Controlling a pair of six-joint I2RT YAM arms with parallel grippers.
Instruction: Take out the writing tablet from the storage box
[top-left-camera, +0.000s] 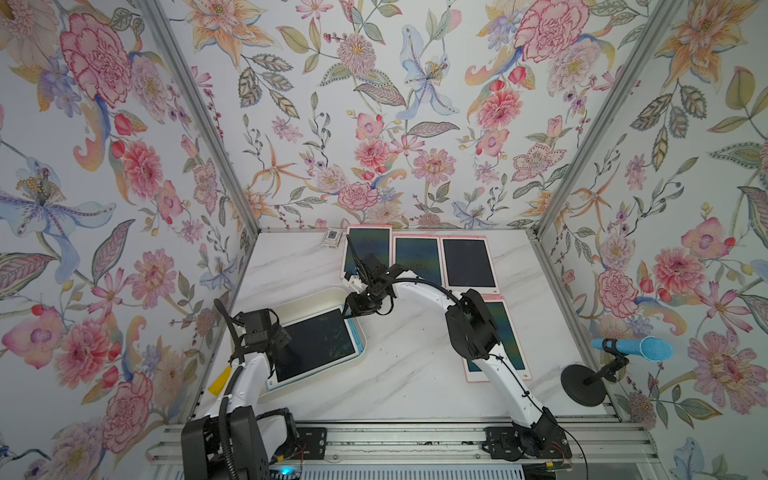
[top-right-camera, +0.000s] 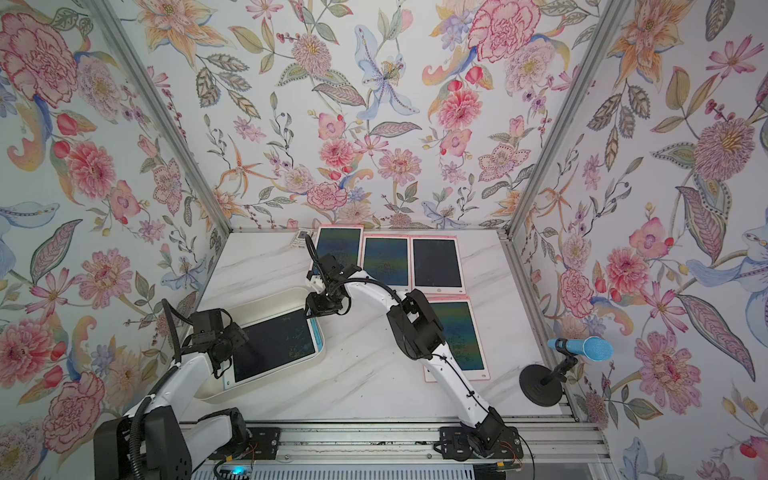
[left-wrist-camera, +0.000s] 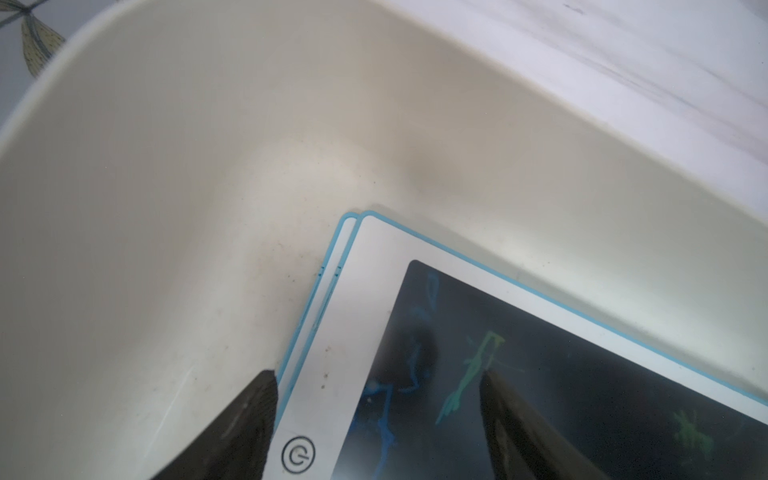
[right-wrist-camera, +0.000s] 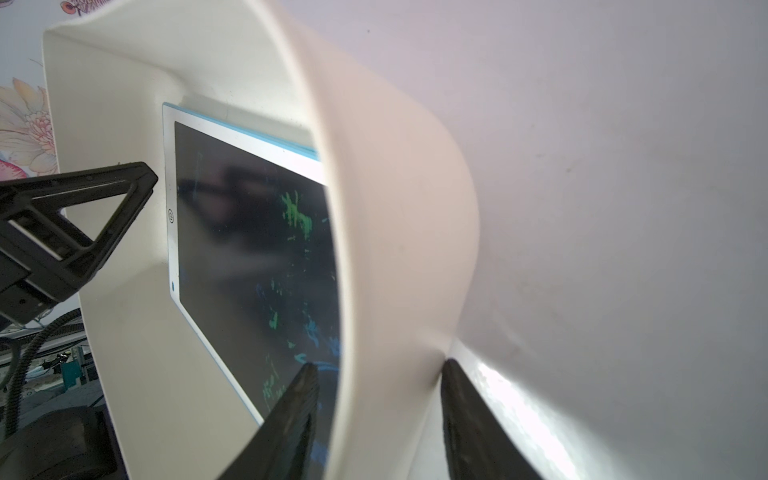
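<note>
A cream storage box stands at the left of the table. Inside it lies a writing tablet with a white face, blue edge and dark screen. In the left wrist view, a second blue edge shows just beneath the tablet, so they look stacked. Over that end, beside the power symbol, my left gripper is open with nothing held. My right gripper straddles the box's right wall, one finger on the inner side and one on the outer. Its fingers are still apart; whether they touch the wall cannot be told.
Several pink-edged tablets lie at the back and right of the table. A blue cylinder on a black stand is at the far right. Bare marble tabletop lies right of the box.
</note>
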